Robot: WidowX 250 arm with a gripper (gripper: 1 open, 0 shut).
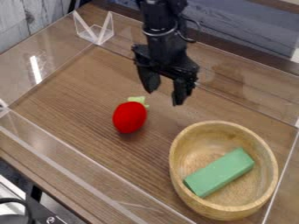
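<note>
My gripper (163, 74) hangs over the upper middle of the wooden table, open, above and behind a red tomato-like object (129, 116) with a small light-green top. A green block (219, 171) lies inside a round wooden bowl (184, 162) at the lower right.
The table (70, 105) is clear on the left and at the back right. A small clear plastic piece at the top left and dark cables at the lower left edge lie near the borders.
</note>
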